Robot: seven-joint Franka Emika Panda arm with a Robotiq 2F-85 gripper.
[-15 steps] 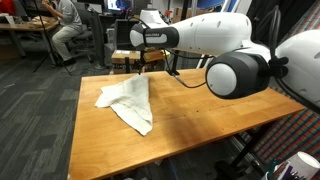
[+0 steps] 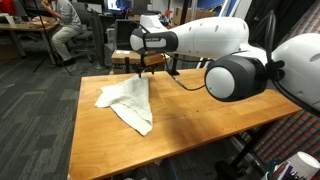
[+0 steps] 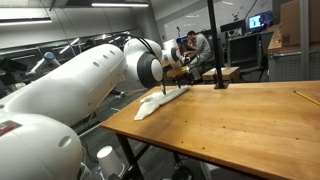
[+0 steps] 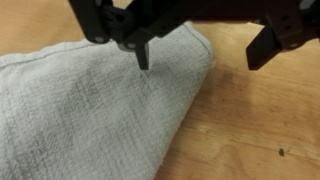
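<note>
A white towel lies spread and slightly rumpled on the wooden table. In the wrist view the towel fills the left and middle, its edge running diagonally down from the upper right. My gripper is open above that edge: one finger is over the cloth, the other over bare wood. Nothing is held between them. From outside, the gripper shows at the towel's far end, small and partly lost against the arm. Whether a fingertip touches the cloth I cannot tell.
Bare tabletop stretches beside the towel. A yellow stick lies near the table's far side. A black post stands at the table edge, and a person is in the background.
The arm has shifted slightly near the towel's far end, with the gripper a little lower now. The towel lies as before.
</note>
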